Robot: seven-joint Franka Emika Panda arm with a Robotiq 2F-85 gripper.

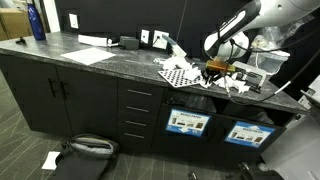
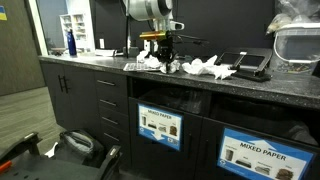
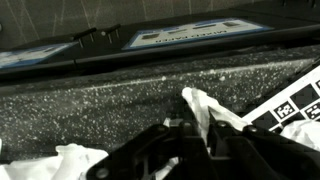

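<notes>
Crumpled white paper [image 3: 203, 104] shows between the fingers in the wrist view, and my gripper is shut on it. From the first exterior view, the gripper [image 1: 211, 76] is low over the dark countertop, among white paper pieces. The second exterior view has the gripper [image 2: 166, 60] close to the counter with white paper around it. Its fingertips are too small there to make out. More crumpled paper [image 3: 58, 163] lies at the lower left of the wrist view, apart from the fingers.
A black-and-white marker board [image 3: 298, 103] lies beside the gripper. Below the counter are open bins labelled mixed paper [image 2: 160, 124] [image 2: 262, 156]. Other crumpled paper [image 2: 210, 68], a black tray [image 2: 250, 62] and a clear tub [image 2: 296, 45] occupy the counter. An open dark bag [image 1: 90, 148] sits on the floor.
</notes>
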